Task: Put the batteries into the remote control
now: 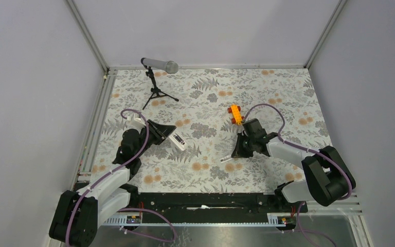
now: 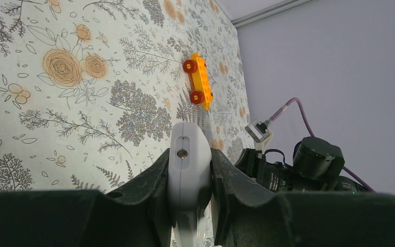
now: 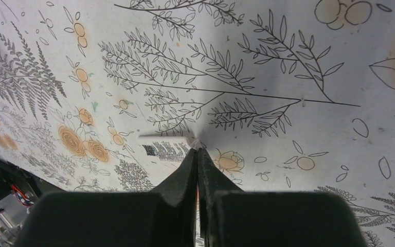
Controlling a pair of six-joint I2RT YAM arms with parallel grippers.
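Note:
My left gripper (image 1: 167,131) is shut on the white remote control (image 2: 189,159), held up at the left-middle of the table; its white end fills the space between the fingers in the left wrist view. My right gripper is shut, low over the table at the right of centre, its tips at the near end of a small white piece (image 3: 164,147) with printed dark text lying on the table, seen also in the top view (image 1: 226,158). What that piece is, I cannot tell for sure. No loose battery is clearly visible.
A yellow toy car (image 1: 236,113) with red wheels lies behind my right gripper. A grey microphone (image 1: 159,65) on a black tripod stands at the back left. The back right of the table is clear.

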